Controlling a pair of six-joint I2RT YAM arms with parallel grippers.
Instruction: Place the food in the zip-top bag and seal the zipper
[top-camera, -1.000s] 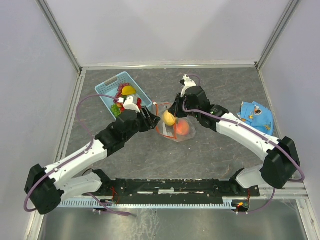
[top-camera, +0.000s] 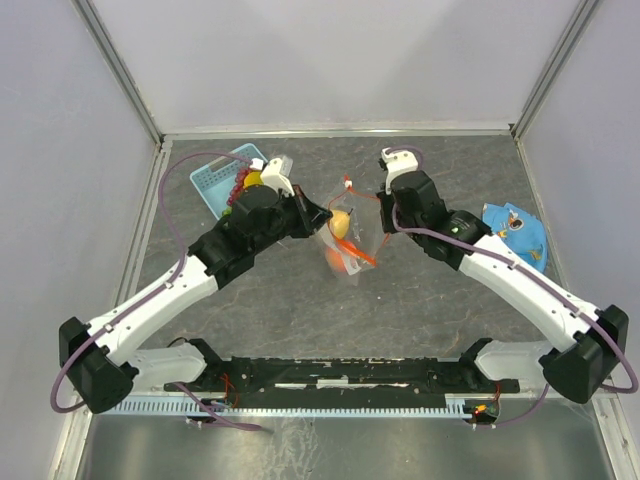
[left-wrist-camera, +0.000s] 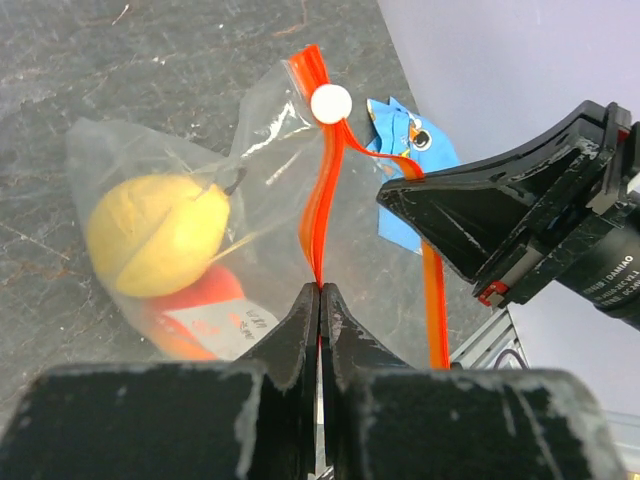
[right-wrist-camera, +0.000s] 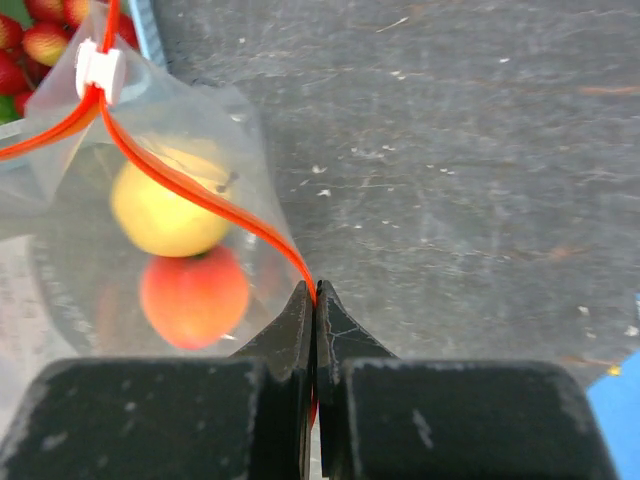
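The clear zip bag (top-camera: 368, 225) with its orange zipper hangs between my two grippers. A yellow pear (left-wrist-camera: 157, 235) and a red-orange peach or apple (right-wrist-camera: 195, 297) lie inside it. My left gripper is shut on the orange zipper edge. On the opposite edge, my right gripper is shut with the thin orange strip between its fingertips. A white slider (left-wrist-camera: 331, 103) sits on the zipper, at the far corner of the mouth. Between the grippers the mouth gapes, its two orange edges apart.
A light-blue basket (top-camera: 205, 183) with fruit stands at the back left, partly hidden by the left arm; red fruits (right-wrist-camera: 40, 42) show in it. Folded blue bags (top-camera: 518, 236) lie at the right. Dark table around the bag is clear.
Left gripper has shut on the bag's edge. Both grippers have risen and the right has moved rightward, lifting the bag and its fruit and stretching the mouth wider.
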